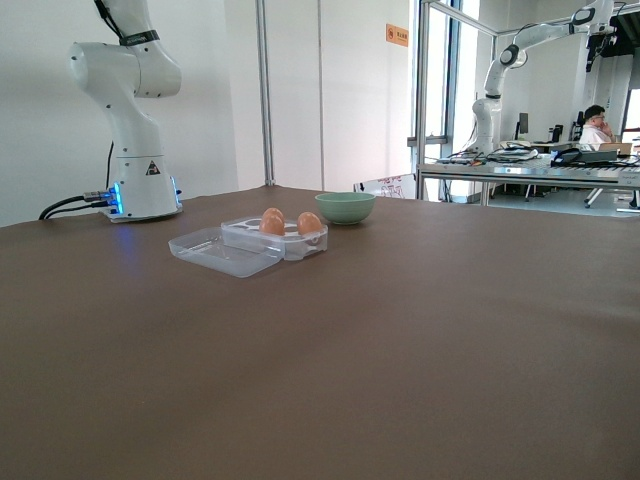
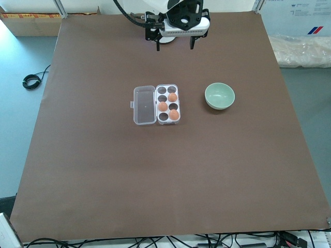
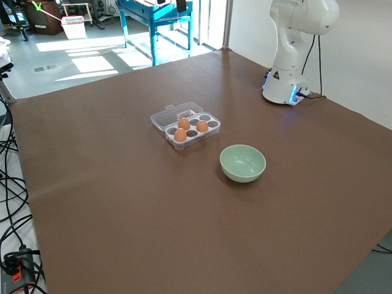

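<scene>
A clear plastic egg box [image 2: 155, 105] lies with its lid open in mid-table, three brown eggs [image 2: 174, 114] in some of its cups and the other cups empty. To its right in the left view sits an empty pale green bowl [image 2: 219, 95], nearer the camera in the right view [image 3: 242, 163]. My gripper [image 2: 174, 46] hangs at the far edge of the table, above and apart from both, its two black fingers spread with nothing seen between them.
The brown tabletop [image 2: 170, 175] is otherwise clear. Cables [image 3: 12, 196] run outside its edge, and the white arm base [image 3: 283, 86] stands at the far side.
</scene>
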